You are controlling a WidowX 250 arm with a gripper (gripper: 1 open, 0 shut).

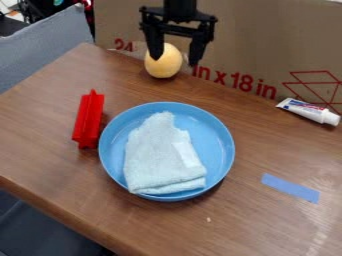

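Note:
My black gripper (177, 42) hangs at the top centre with its fingers open, just above and around the upper part of a round pale-yellow object (163, 64) near the cardboard. Whether the fingers touch it I cannot tell. On the wooden table a blue plate (219, 154) holds a folded pale cloth (160, 153). A red object (88, 120) lies left of the plate.
A white toothpaste tube (309, 110) lies at the right by the cardboard (267, 50). A strip of blue tape (290, 187) is on the table right of the plate. The near left of the table is clear.

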